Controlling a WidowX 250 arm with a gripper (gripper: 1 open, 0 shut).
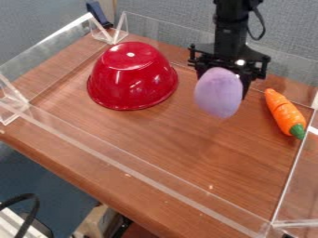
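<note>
A black gripper [229, 67] hangs from the arm at the upper right, with a purple, egg-shaped object [218, 93] just below it, apparently held; the fingertips are partly hidden behind that object. To its left a glossy red upturned bowl [132, 76] sits on the wooden surface. An orange carrot [284, 112] with a green tip lies at the right.
Clear plastic walls border the wooden tray floor [149, 167], whose front and middle are bare. Outside it at the lower left are cables and small hardware.
</note>
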